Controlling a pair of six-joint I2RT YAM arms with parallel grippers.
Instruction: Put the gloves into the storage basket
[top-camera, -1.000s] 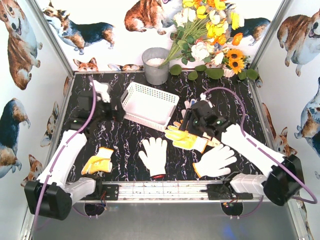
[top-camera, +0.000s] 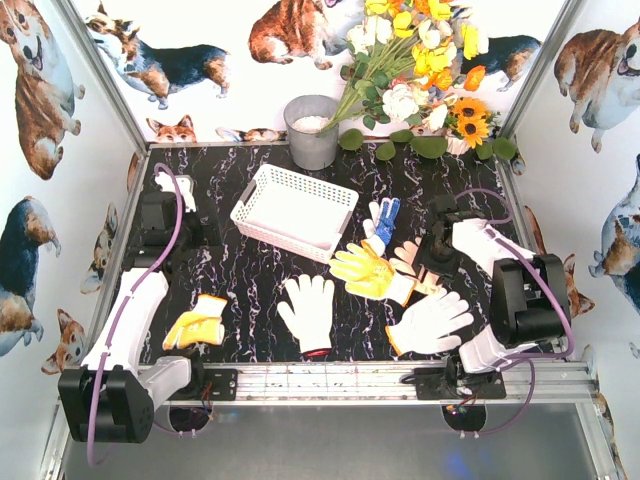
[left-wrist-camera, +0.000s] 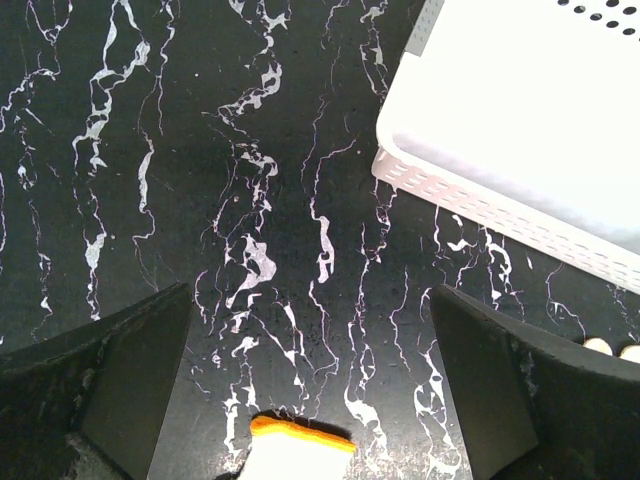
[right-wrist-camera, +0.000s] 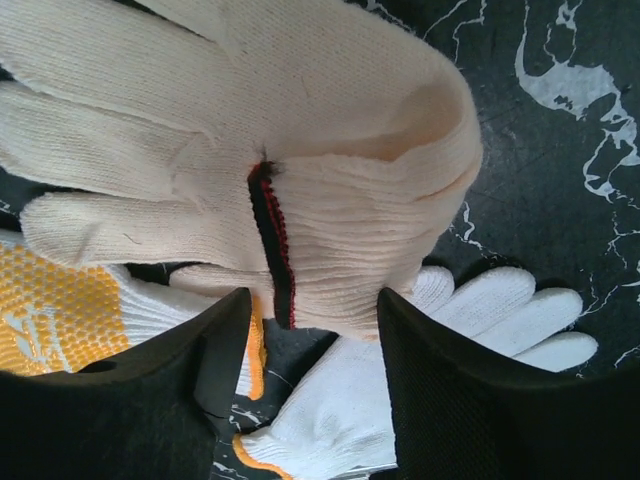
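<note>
In the top view my right gripper is over a beige glove. The right wrist view shows its fingers apart, part open, with the beige cuff and its black-red stripe lying between and just beyond the tips; firm contact cannot be seen. My left gripper stands open over bare table, left of the empty white basket. Also on the table are a yellow-palmed glove, a blue-and-white glove, a white glove with red hem, another white glove and a folded yellow glove.
A grey bucket stands behind the basket, with a bunch of flowers to its right. Bare black tabletop lies between the folded yellow glove and the basket.
The right arm has swung right and toward the front, from above the yellow-palmed glove to the beige one. My left gripper has drawn back left from the basket. The gloves lie unmoved.
</note>
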